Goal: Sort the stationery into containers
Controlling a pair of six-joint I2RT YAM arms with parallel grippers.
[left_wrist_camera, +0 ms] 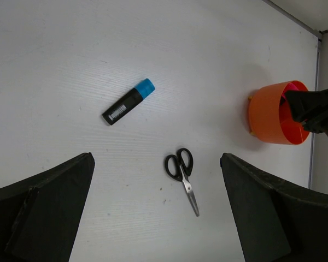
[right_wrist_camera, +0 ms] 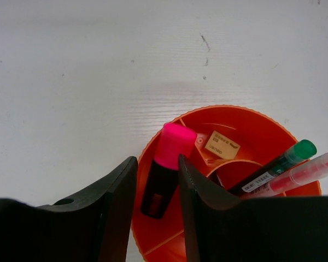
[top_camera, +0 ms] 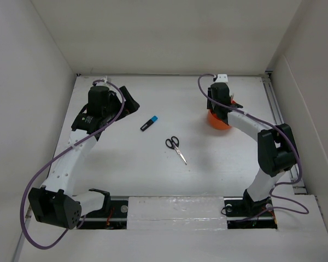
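Observation:
My right gripper is over the orange organizer [left_wrist_camera: 262, 114], part open around a pink-capped highlighter [right_wrist_camera: 174, 143] standing in one compartment; whether the fingers touch it is unclear. The organizer also holds a green-capped marker [right_wrist_camera: 270, 169], a pink pen [right_wrist_camera: 311, 172] and a tan eraser [right_wrist_camera: 222, 144]. My left gripper is open and empty above the table's left side. A blue-capped black highlighter [left_wrist_camera: 123, 106] and black-handled scissors [left_wrist_camera: 183, 174] lie on the table.
The white table [top_camera: 153, 164] is mostly clear in the middle and front. Walls [top_camera: 300, 120] enclose it at the sides and back.

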